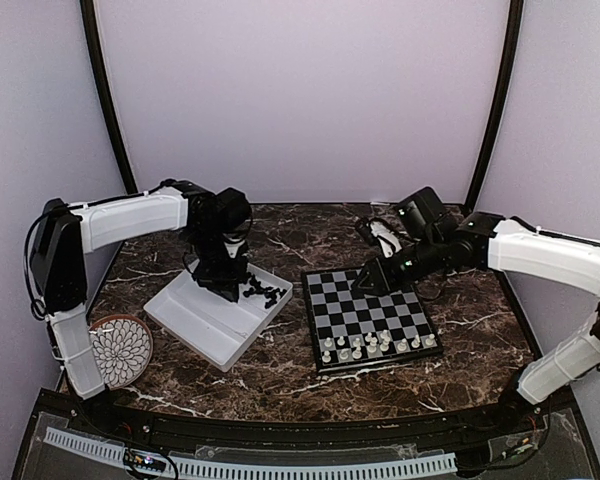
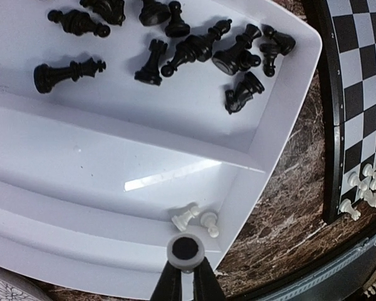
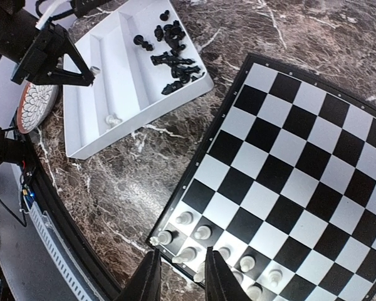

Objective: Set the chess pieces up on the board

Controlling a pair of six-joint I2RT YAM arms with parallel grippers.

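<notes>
My left gripper is shut on a white chess piece, its round dark-bottomed base toward the camera. It hangs above the white tray. Two more white pieces, one of them a pawn, lie in the tray's middle compartment. Several black pieces lie tipped over in another compartment. White pieces stand on the near rows of the chessboard; the rest of the board is bare. Over the board, my right gripper is open, its fingers a little apart with nothing visible between them.
A patterned round dish sits left of the tray. Bare marble tabletop lies between tray and board and along the front. The standing white pieces are crowded close together at the board's near edge.
</notes>
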